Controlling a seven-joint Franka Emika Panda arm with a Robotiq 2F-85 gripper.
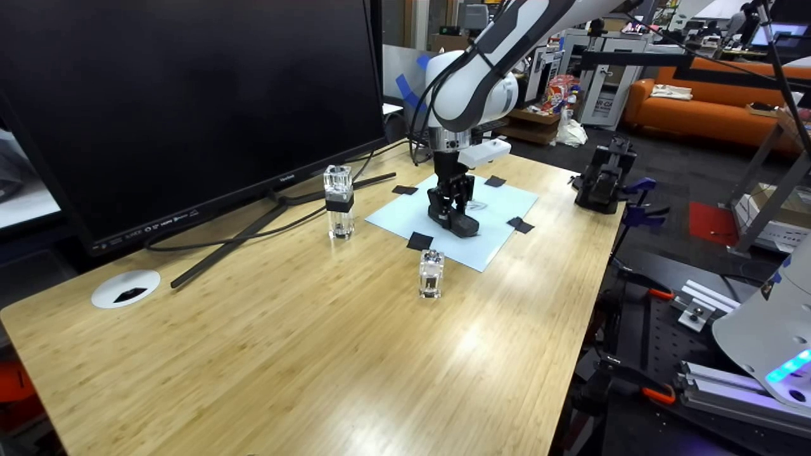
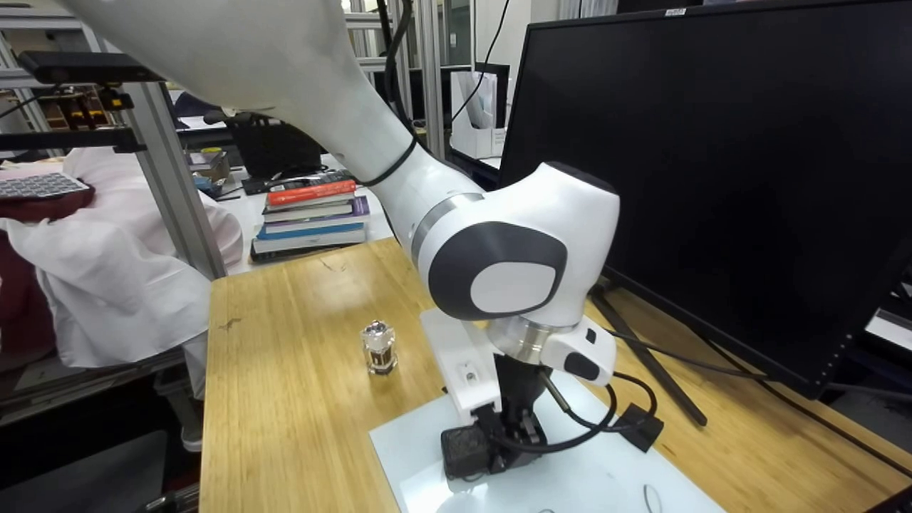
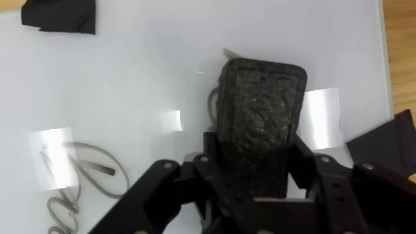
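A dark, block-shaped eraser with a rough top is clasped between my gripper's fingers in the wrist view. My gripper is shut on it, low over the whiteboard sheet. From the side the eraser appears down at the sheet; whether its underside touches is hidden. Grey pen scribbles lie on the sheet to the left of the eraser, and a short stroke shows just past its far end. In the second exterior view my gripper and the eraser are over the sheet.
Black tape pieces sit at the sheet's edges. Two clear shakers stand on the table, one nearer the sheet and one by the monitor. A monitor with cables lines one side. The table's front is bare.
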